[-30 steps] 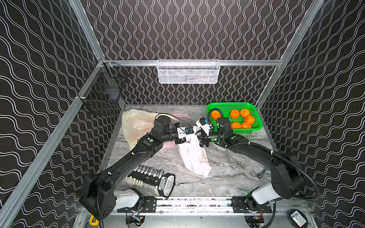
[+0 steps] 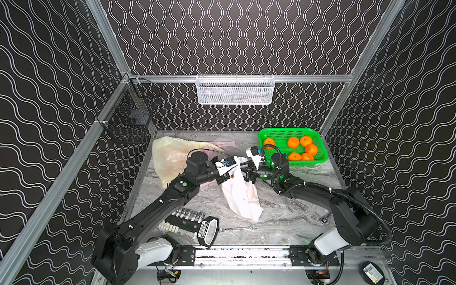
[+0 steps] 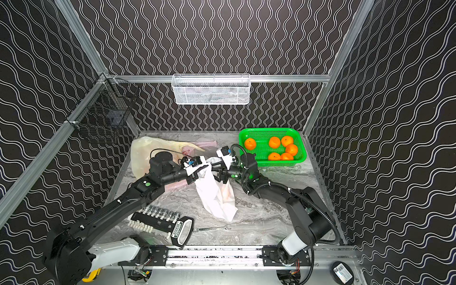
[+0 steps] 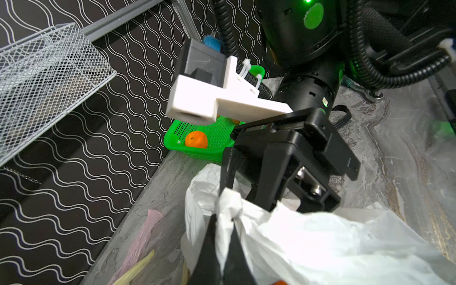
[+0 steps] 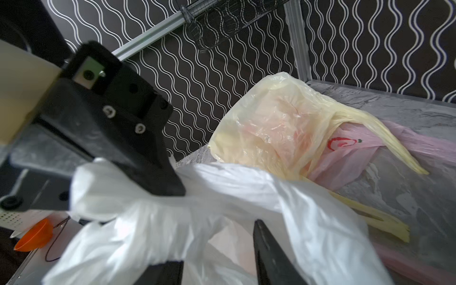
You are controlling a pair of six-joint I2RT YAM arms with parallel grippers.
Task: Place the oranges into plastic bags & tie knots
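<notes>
A white plastic bag [image 2: 241, 199] [image 3: 216, 199] [image 4: 342, 242] hangs between both grippers at the middle of the table, with a hint of orange under it. My left gripper is shut on a twisted strand of the bag. My right gripper, part open, is among the bag's folds, close beside the left one; whether it grips anything is unclear. A green basket [image 2: 323, 152] at the back right holds several oranges [image 2: 293, 142]. Yellowish and pink plastic bags [image 2: 173, 156] [image 5: 266, 114] lie at the back left.
A socket set [image 2: 190, 223] and a wrench [image 2: 237, 229] lie at the front. A white wire basket [image 2: 235, 90] is on the back rail, a black one [image 2: 130, 109] on the left. Some bare table shows at front right and middle.
Both grippers have shifted slightly over the last second, the left arm a little leftward. The white bag still hangs between them.
</notes>
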